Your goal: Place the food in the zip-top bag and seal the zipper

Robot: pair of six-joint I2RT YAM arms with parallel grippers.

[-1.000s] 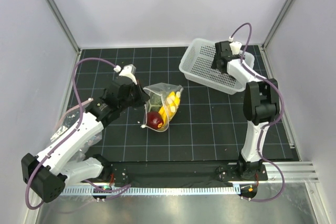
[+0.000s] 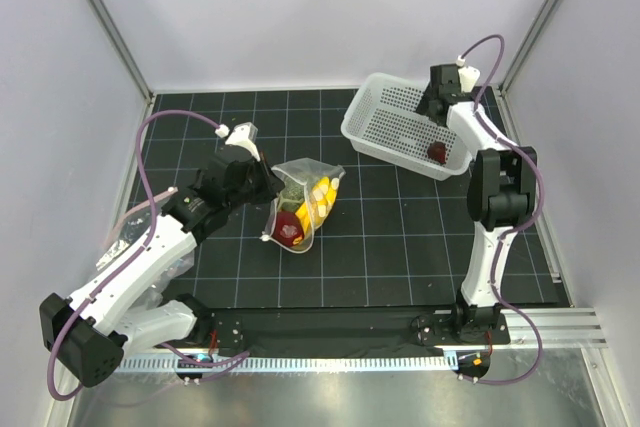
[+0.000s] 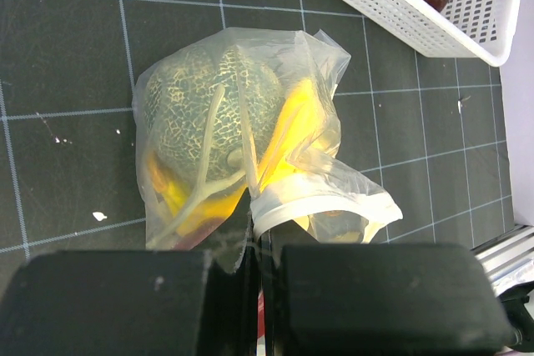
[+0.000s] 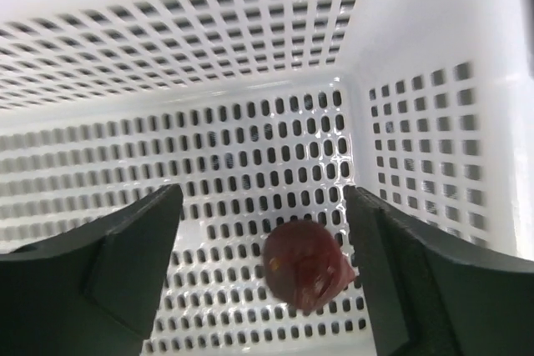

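The clear zip bag (image 2: 310,197) stands mid-table holding a netted melon (image 3: 204,110), yellow food (image 2: 322,197) and a dark red food (image 2: 288,227). My left gripper is shut at the bag's white zipper edge; whether a thin rim is between its fingers is hard to see. My right gripper is open over the white basket (image 2: 365,127), above a dark red food item (image 4: 302,264) lying on the perforated floor, nothing visibly between the fingers.
More clear bags (image 2: 170,272) lie at the left table edge under my left arm. The tiled table (image 2: 400,247) is clear below the basket and right of the bag.
My right gripper has moved up and back within the basket area, uncovering the red item. The bag has shifted slightly left compared with a second ago. The left arm looks still.
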